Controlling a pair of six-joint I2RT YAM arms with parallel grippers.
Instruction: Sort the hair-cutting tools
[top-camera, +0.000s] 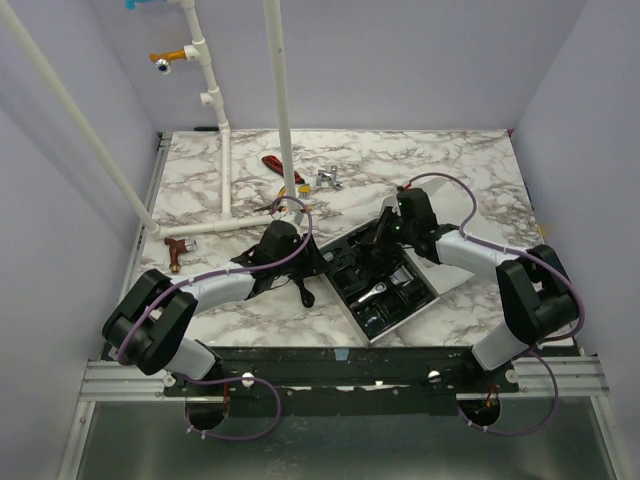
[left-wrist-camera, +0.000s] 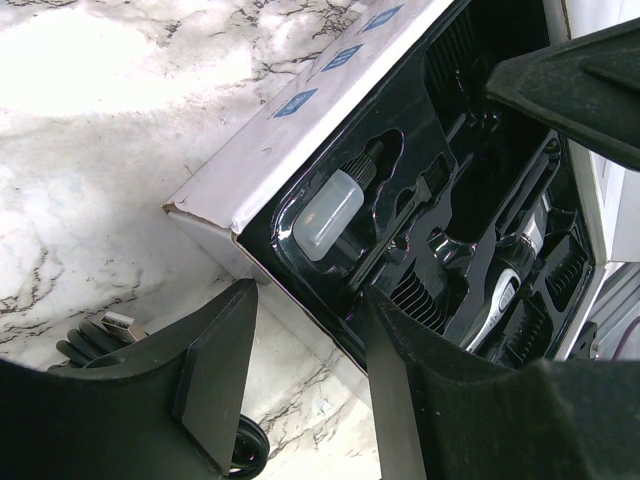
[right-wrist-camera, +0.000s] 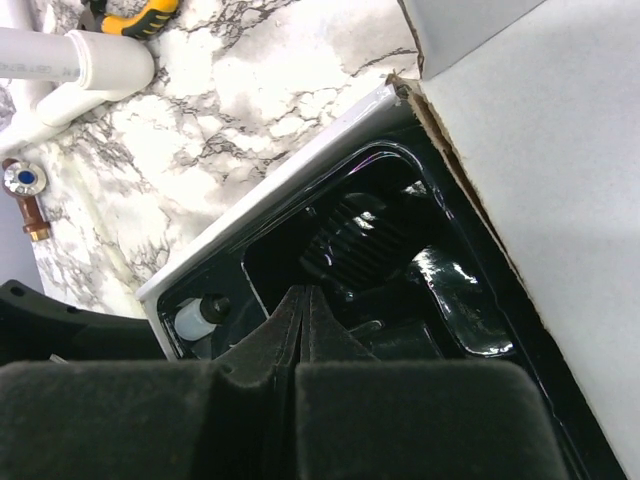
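A white box with a black moulded tray (top-camera: 365, 290) lies angled at centre right. It holds a small clear bottle (left-wrist-camera: 328, 215), a silver clipper (left-wrist-camera: 505, 290) and dark combs (left-wrist-camera: 420, 300). My left gripper stands open at the box's left corner, with a coiled cable (left-wrist-camera: 95, 340) on the marble beside it. My right gripper is shut over the tray's back part, nothing visible between its fingers, near an empty-looking glossy compartment with a ribbed floor.
The box lid (top-camera: 465, 215) lies open to the right. White pipes (top-camera: 225, 175), red-handled pliers (top-camera: 280, 167), a metal faucet (top-camera: 328, 178) and a brown valve (top-camera: 175, 250) are behind and left. The front left marble is mostly clear.
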